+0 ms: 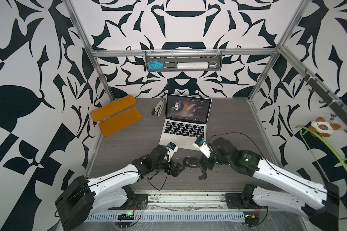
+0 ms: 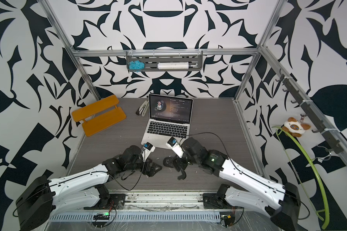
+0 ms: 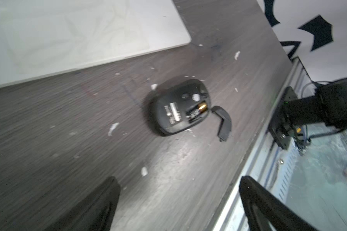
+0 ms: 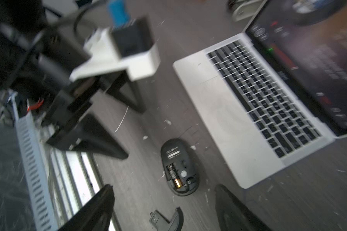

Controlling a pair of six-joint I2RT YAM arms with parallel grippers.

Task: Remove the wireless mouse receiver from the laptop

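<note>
A silver laptop (image 1: 183, 140) stands unfolded with its screen lit. Its receiver cannot be made out in any view. Between my arms a black mouse (image 3: 181, 107) lies upside down, its battery bay bare with a battery inside. A curved black cover (image 3: 224, 124) rests beside it. My left gripper is open to the left of the mouse, empty and above the table. In the right wrist view, the fingers of my right gripper are apart; the mouse and cover (image 4: 168, 222) appear between them, on the table below.
Behind the laptop's left side lies a stapler (image 1: 158, 108). An orange stand (image 1: 117, 115) occupies the table's left part. The table right of the laptop is bare. A grey rack (image 1: 183, 61) hangs on the back wall.
</note>
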